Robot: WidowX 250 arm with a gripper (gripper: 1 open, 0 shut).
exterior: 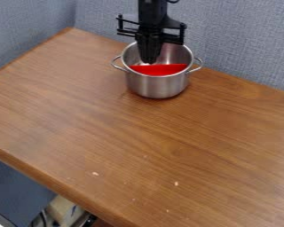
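Observation:
A steel pot (156,85) with two side handles stands near the back of the wooden table, a red piece (159,69) lying inside it. My black gripper (148,58) hangs over the pot from above, its fingertips down at or just inside the rim, close together. I see nothing held between them, though the dark fingers are hard to tell apart.
The wooden table (132,151) is bare around the pot, to the front and both sides. Grey padded walls rise behind and to the left. Cables show below the table's front left edge.

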